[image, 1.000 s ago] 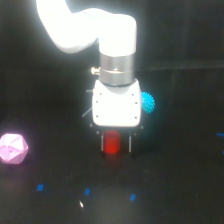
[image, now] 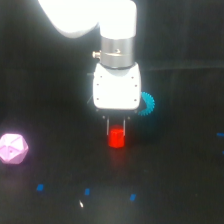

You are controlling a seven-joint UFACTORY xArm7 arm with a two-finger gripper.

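Observation:
A small red block (image: 117, 138) shows right below the white hand of the arm, near the middle of the view. My gripper (image: 117, 127) points down over it, and its thin fingers stand close at the block's left and right sides. The gap between them is about as wide as the block. The block's upper part is dim, and whether its underside clears the dark surface cannot be made out.
A pink faceted ball (image: 13, 149) lies at the left edge. Behind the hand to the right is a cyan spiky ball (image: 147, 104), partly covered by the hand. Small blue marks (image: 87, 191) dot the dark surface in front, which is otherwise clear.
The hand has shifted up in the view and its fingers have come closer together. The red block shows slightly higher and farther right, now centred under the hand. Both balls have stayed put.

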